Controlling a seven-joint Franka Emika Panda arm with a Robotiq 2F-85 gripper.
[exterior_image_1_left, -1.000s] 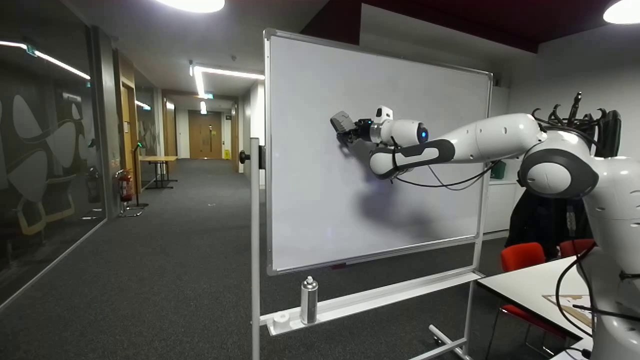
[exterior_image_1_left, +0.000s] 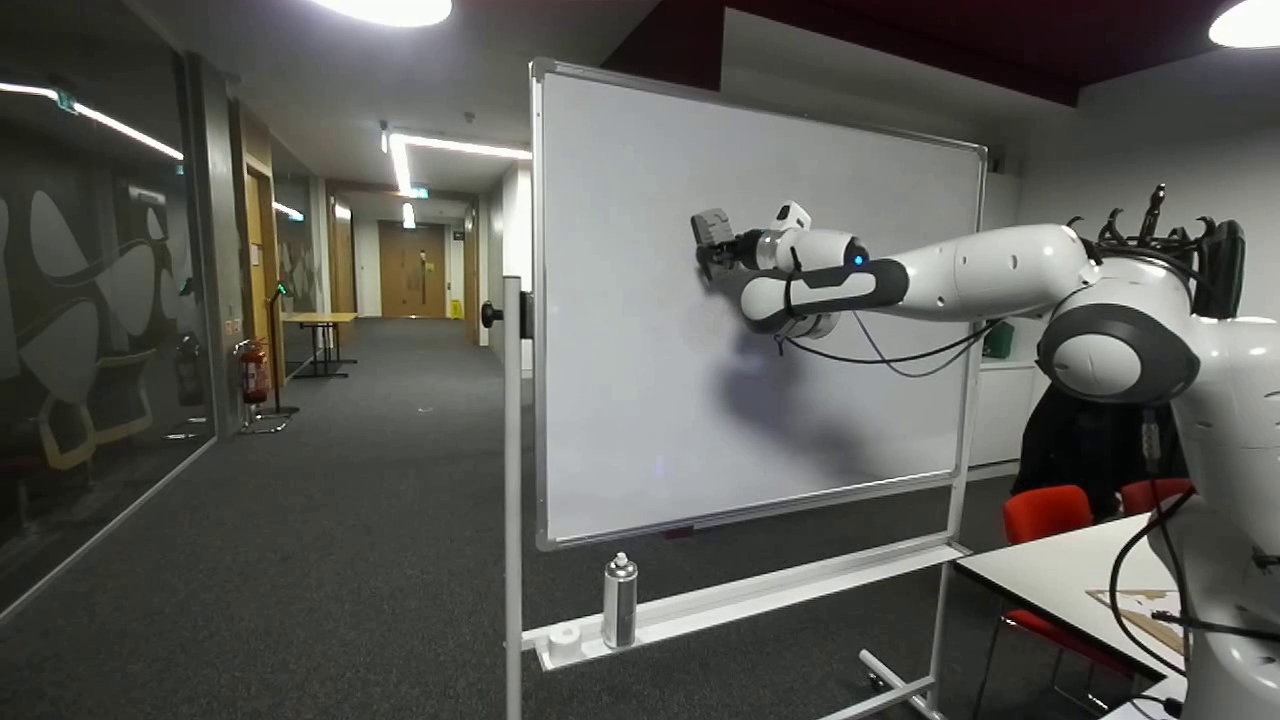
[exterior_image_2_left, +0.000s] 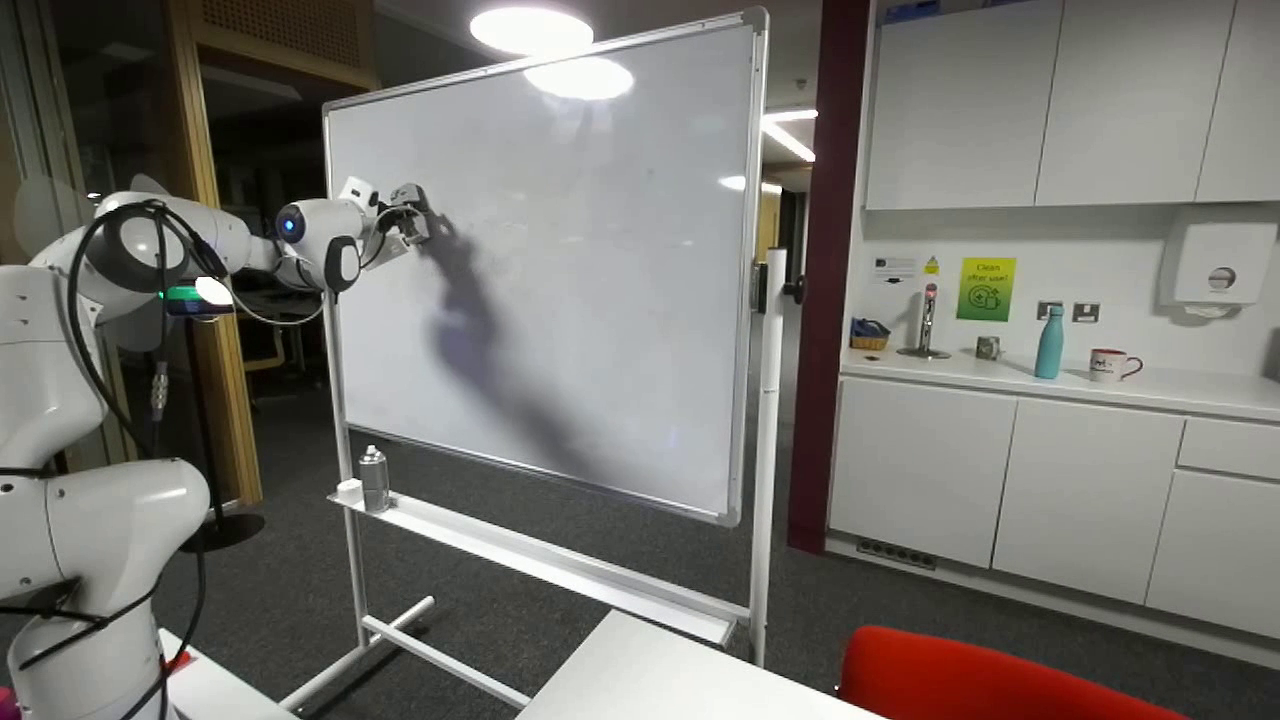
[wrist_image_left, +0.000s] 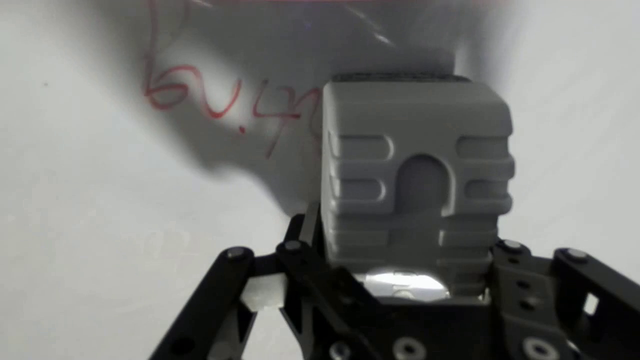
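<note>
A grey ridged eraser (wrist_image_left: 420, 180) sits between my gripper's black fingers (wrist_image_left: 306, 252) in the wrist view. My gripper (exterior_image_1_left: 723, 251) is shut on it, close in front of the whiteboard (exterior_image_1_left: 648, 396). Red handwriting (wrist_image_left: 222, 99) shows on the board left of the eraser, its right end covered by the eraser's edge. In exterior view 2 the eraser (exterior_image_2_left: 408, 194) is at the upper left of the board. Whether its pad touches the surface I cannot tell.
On the tray (exterior_image_1_left: 768, 596) below the board stand a silver spray can (exterior_image_1_left: 619, 604) and a small white roll (exterior_image_1_left: 564, 642). A white table (exterior_image_2_left: 684, 678) and a red chair (exterior_image_2_left: 960, 678) are near the board's front. Most of the board's face is clear.
In exterior view 1 my gripper and the eraser have shifted right and slightly up, and the eraser has turned more upright. The grip on it is kept; the tray's things have not moved.
</note>
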